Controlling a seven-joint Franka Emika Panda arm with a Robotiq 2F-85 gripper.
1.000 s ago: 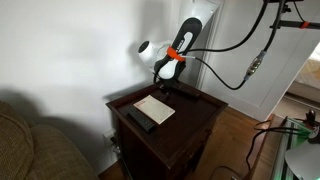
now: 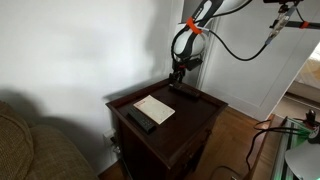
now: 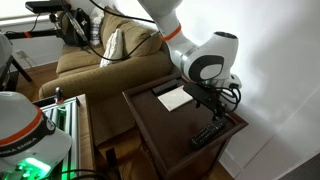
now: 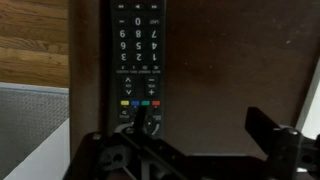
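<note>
My gripper (image 2: 176,76) is at the far end of the dark cabinet top in exterior view 1, its fingers wide apart and empty. A black remote control (image 4: 139,60) with number and coloured buttons lies lengthwise on the left in the wrist view. The left of the two dark fingers (image 4: 97,152) overlaps its lower end in that view; bare brown wood shows between the remote and the right finger. In exterior view 2 a remote (image 3: 208,133) rests below and in front of my gripper (image 3: 212,104). Another dark remote (image 2: 141,120) lies at the opposite end of the top.
A white sheet of paper (image 2: 154,109) lies on the cabinet top (image 2: 186,121) between the dark items. The white wall (image 2: 80,60) runs along one side. A brown sofa (image 3: 122,65) stands beyond the cabinet's far end in exterior view 2.
In exterior view 1 the arm and gripper have swung to the right, away from the wall side. Remotes and paper stay where they were.
</note>
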